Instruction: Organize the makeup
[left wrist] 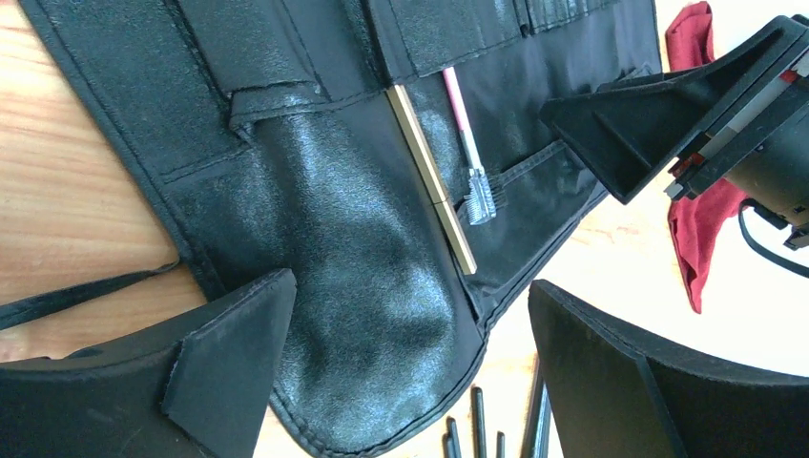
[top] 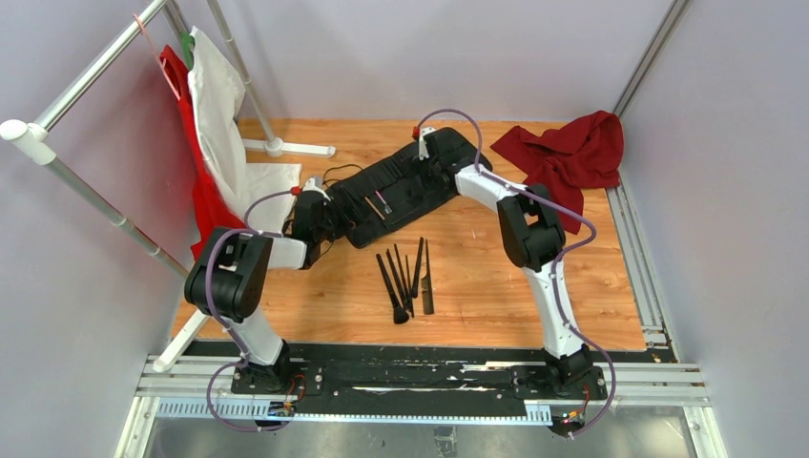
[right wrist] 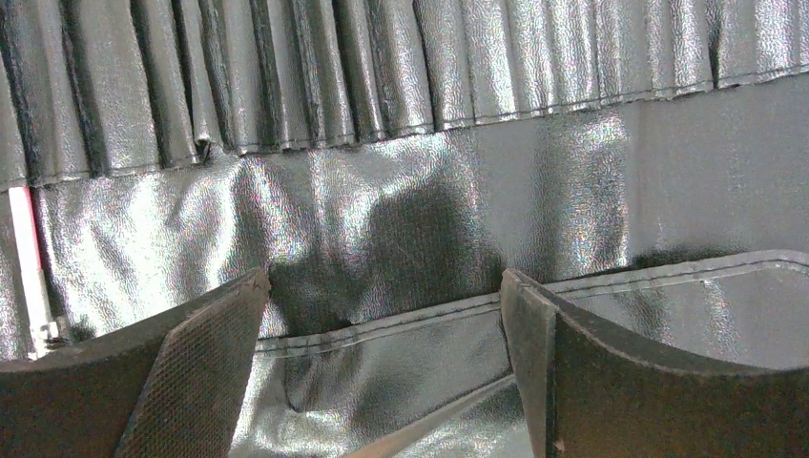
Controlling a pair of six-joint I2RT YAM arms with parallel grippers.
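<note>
A black makeup roll (top: 410, 191) lies unrolled and slanted across the table's back half. In its pockets sit a gold stick (left wrist: 431, 181) and a pink-handled small brush (left wrist: 467, 148), their lower parts showing. My left gripper is open over the roll's left end, nothing between its fingers. My right gripper stands open over the right part of the roll, where only black material shows between the fingers. Several dark brushes (top: 400, 286) and a black comb (top: 427, 291) lie on the table in front of the roll.
A dark red cloth (top: 572, 157) is heaped at the back right. At the left stands a white rack (top: 91, 76) with red and white garments hanging from it. Bare table (top: 467, 286) lies right of the comb.
</note>
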